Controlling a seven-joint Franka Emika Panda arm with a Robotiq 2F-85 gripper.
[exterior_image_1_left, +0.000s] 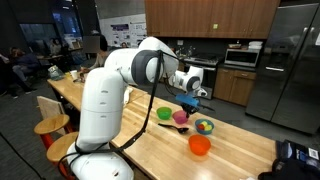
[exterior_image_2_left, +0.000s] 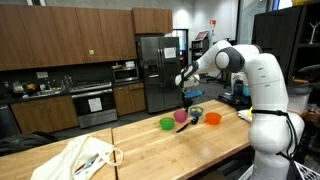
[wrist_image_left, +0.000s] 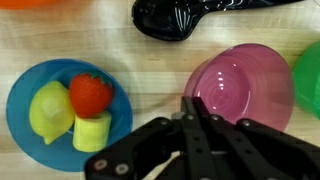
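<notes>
A pink bowl is below my gripper. In the wrist view the fingertips meet at the bowl's near-left rim, and the fingers look shut on that rim. The gripper partly hides the bowl's lower left side; the visible inside of the pink bowl is empty. To its left in that view lies a blue bowl holding a lemon, a strawberry and a pale yellow piece.
A black ladle-like utensil lies beyond the two bowls in the wrist view. The green bowl stands close beside the pink one. An orange bowl is nearer the front, with bare wooden table left of it.
</notes>
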